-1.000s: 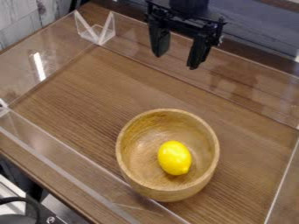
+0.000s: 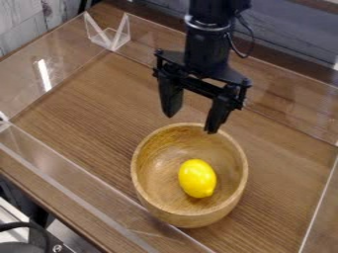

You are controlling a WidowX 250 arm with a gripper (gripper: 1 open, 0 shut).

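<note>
My black gripper (image 2: 199, 100) hangs open over the wooden surface, just behind a round tan bowl (image 2: 156, 161), with its fingers pointing down toward the bowl. A yellow oval object (image 2: 197, 178), lemon-like in shape, lies in the bowl, right of its middle and toward the front. Nothing shows between the fingers.
A small clear, wire-like container (image 2: 110, 32) stands at the back left. The wooden surface (image 2: 66, 119) is free to the left and right of the bowl. Dark cables lie at the lower left edge.
The gripper has come forward from the back of the surface toward the bowl, growing larger in view. The bowl and yellow object have not moved.
</note>
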